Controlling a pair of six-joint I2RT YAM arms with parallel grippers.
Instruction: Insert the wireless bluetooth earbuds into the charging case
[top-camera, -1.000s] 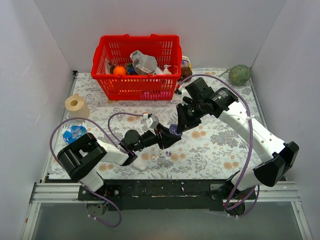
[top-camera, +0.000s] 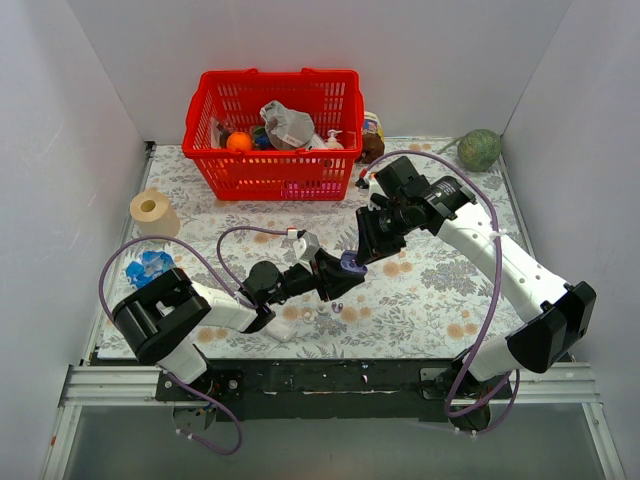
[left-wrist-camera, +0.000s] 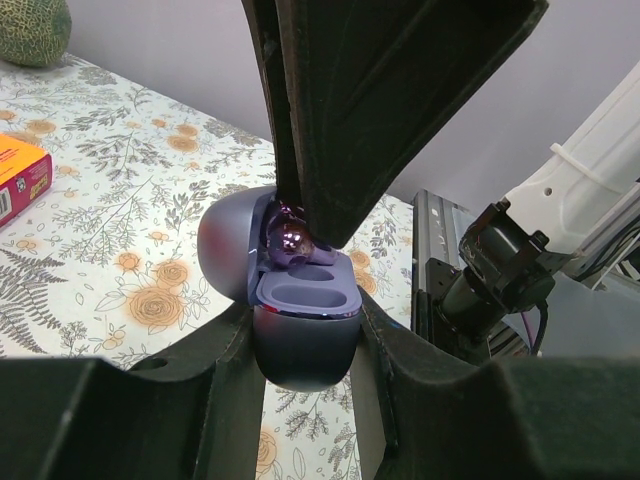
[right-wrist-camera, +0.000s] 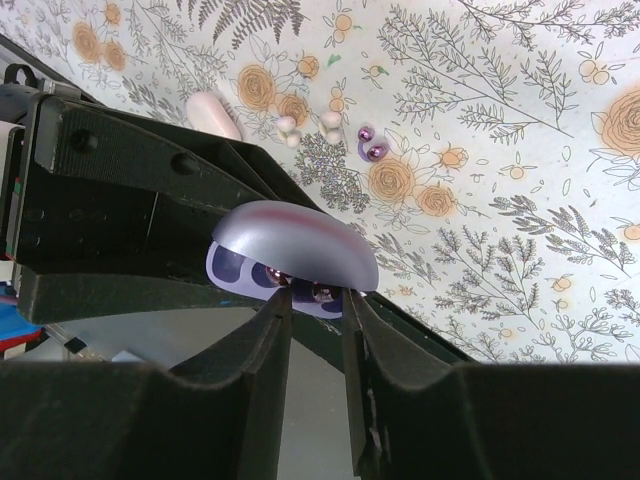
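Observation:
The purple charging case (left-wrist-camera: 305, 320), lid raised, is clamped in my left gripper (top-camera: 340, 275) above the table. A shiny purple earbud (left-wrist-camera: 290, 240) sits at the inner side of the case, right by the tips of my right gripper. Those fingers (right-wrist-camera: 268, 335) stand a little apart over the tray, with shiny earbud parts showing between and beside them. How deep the earbud sits is hidden by fingers and lid. Another part of the tray looks empty in the left wrist view. A second purple earbud (right-wrist-camera: 375, 152) lies on the tablecloth.
Two whitish-pink earbuds (right-wrist-camera: 330, 122) and a pale pink case (right-wrist-camera: 212, 115) lie on the cloth. A red basket (top-camera: 270, 180) stands at the back, with a paper roll (top-camera: 153, 212) and blue wrapper (top-camera: 150, 267) at the left. The cloth's right half is mostly clear.
My right gripper has shifted very slightly to the right and downward in the top view, and the case slightly with it. The left arm looks almost still.

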